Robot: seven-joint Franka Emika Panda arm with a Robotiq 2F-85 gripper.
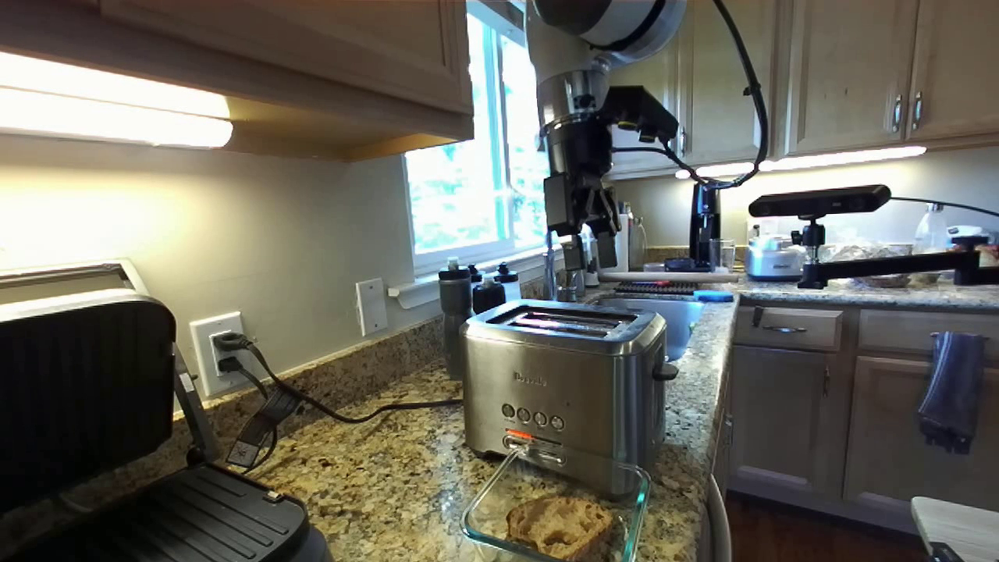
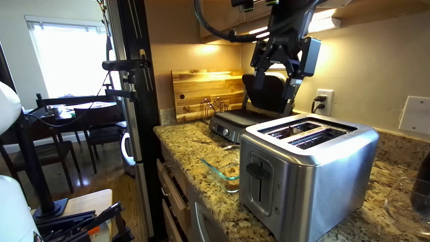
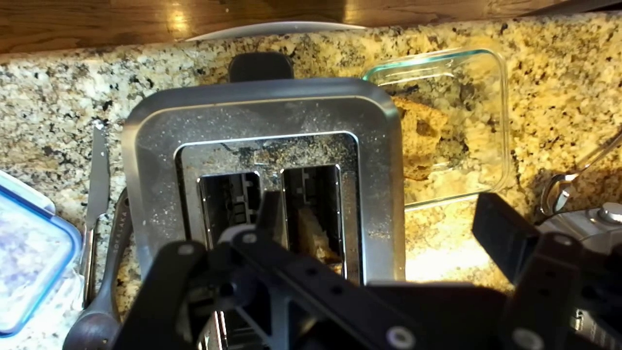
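My gripper [image 1: 590, 253] is open above the steel toaster [image 1: 562, 384], its fingers well apart and nothing between them. In the wrist view one fingertip [image 3: 269, 213] overlaps the toaster's slots from above, while the other fingertip [image 3: 504, 233] shows over the counter to the right. A piece of bread [image 3: 315, 236] sits down inside the right-hand slot; the left slot looks empty in its visible part. Beside the toaster, a clear glass dish [image 1: 641, 506] holds a slice of bread [image 1: 559, 526]. The toaster's lever [image 2: 258, 171] stands high in its track.
An open contact grill [image 2: 246, 117] stands beyond the dish, near the wall. On the toaster's other side lie a knife [image 3: 99, 175], a dark spoon [image 3: 113, 262] and a blue-rimmed container [image 3: 35, 256]. A power cord [image 1: 375, 410] runs to the wall outlet.
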